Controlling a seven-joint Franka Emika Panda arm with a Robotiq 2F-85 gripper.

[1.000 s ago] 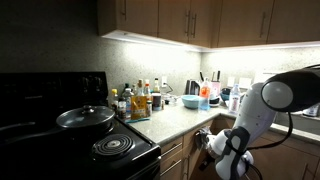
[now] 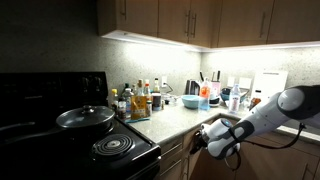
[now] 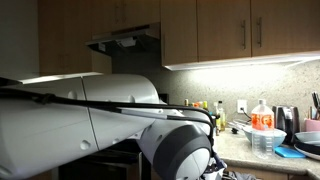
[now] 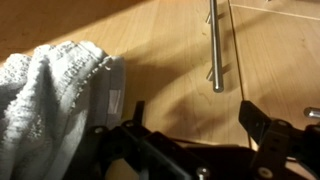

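In the wrist view my gripper is open, its two dark fingers spread wide with nothing between them. Ahead of it is a wooden cabinet front with an upright metal bar handle (image 4: 216,55), whose near end shows above the gap between the fingers. A grey-white towel (image 4: 55,90) hangs at the left, beside the left finger. In the first exterior view the white arm (image 2: 228,133) reaches to the lower cabinets below the counter edge; the gripper itself is small and dark there. The second exterior view hides it behind the arm.
The counter (image 2: 172,122) above carries several bottles (image 2: 140,100), a teal bowl (image 2: 191,101) and a large clear jug (image 3: 262,130). A black stove with a lidded pan (image 2: 85,117) stands left. Another metal handle (image 4: 312,113) sits at the wrist view's right edge.
The arm's elbow and forearm have sunk and straightened toward the left over the last second. The gripper end stays near the cabinet fronts. Counter items have not moved.
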